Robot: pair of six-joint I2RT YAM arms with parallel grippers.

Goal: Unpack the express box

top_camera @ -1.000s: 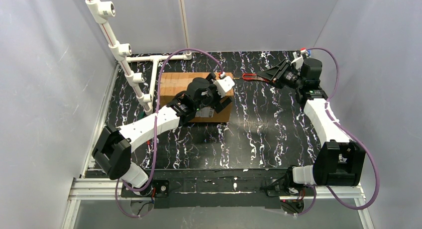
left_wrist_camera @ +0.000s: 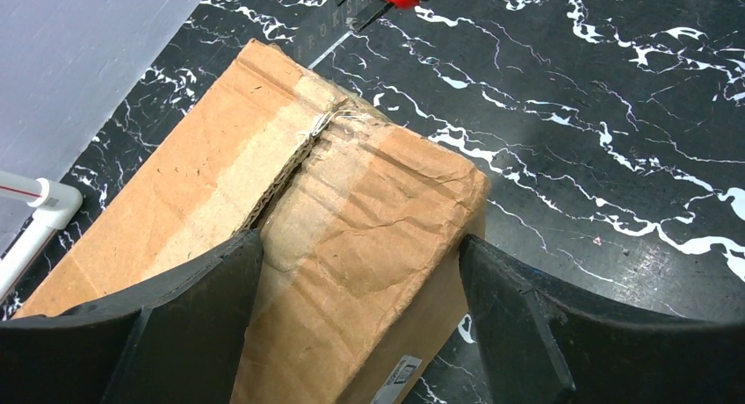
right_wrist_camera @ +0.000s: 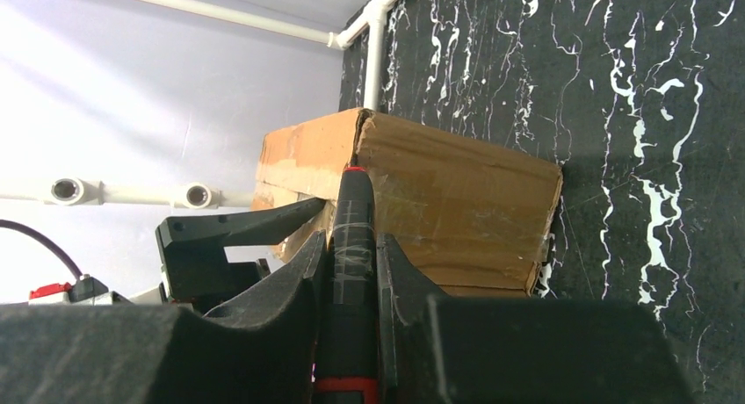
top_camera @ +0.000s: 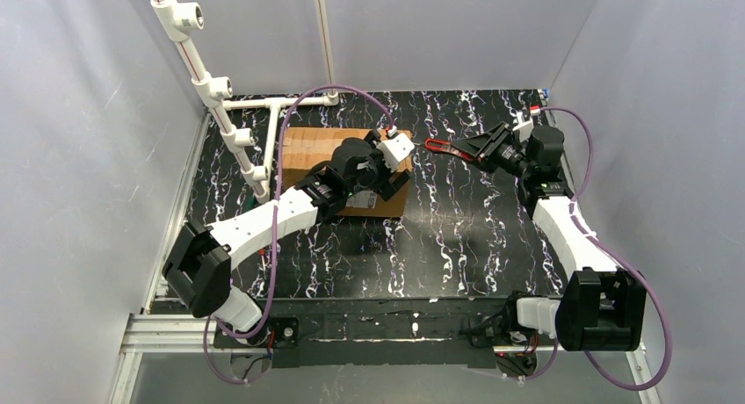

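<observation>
A taped cardboard box (top_camera: pixel 312 145) lies on the dark table; its top seam shows in the left wrist view (left_wrist_camera: pixel 202 202). My left gripper straddles the box's right end, its fingers against the cardboard, part open around that end. My right gripper (top_camera: pixel 479 149) is shut on a red-and-black cutter (top_camera: pixel 448 149), its thin blade pointing left at the box's right side. In the right wrist view the cutter (right_wrist_camera: pixel 351 246) points at the seam on the box (right_wrist_camera: pixel 457 202).
White pipe framework (top_camera: pixel 272 123) runs along the back and left of the table. The table is bare in front of and right of the box. Grey walls surround the workspace.
My right arm and the cutter have shifted slightly toward the front and left. The left arm and box look unchanged.
</observation>
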